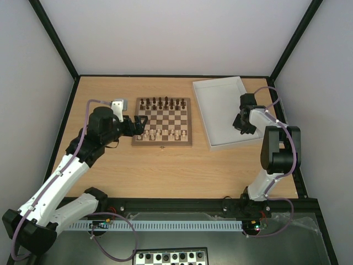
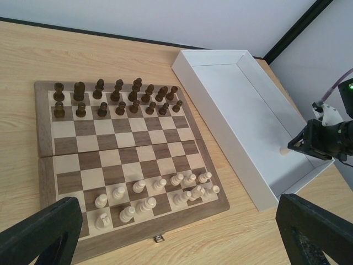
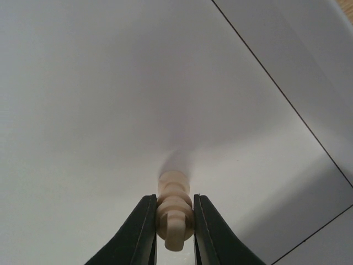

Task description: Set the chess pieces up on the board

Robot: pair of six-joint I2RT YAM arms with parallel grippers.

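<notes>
In the right wrist view, my right gripper is shut on a pale chess piece (image 3: 174,193), with its cross-like top towards the camera. This gripper is low inside the white tray (image 2: 237,149); whether the piece touches the tray floor I cannot tell. The chessboard (image 2: 42,127) lies left of the tray. Dark pieces (image 2: 80,91) fill its far two rows. Pale pieces (image 2: 146,204) stand along the near two rows, with gaps among them. My left gripper is open above the near side of the board, nothing between its fingers.
Apart from the held piece, the tray looks empty. Its raised walls stand between the right gripper and the board. Bare wooden table (image 1: 182,174) lies in front of the board, and the board's middle rows are clear.
</notes>
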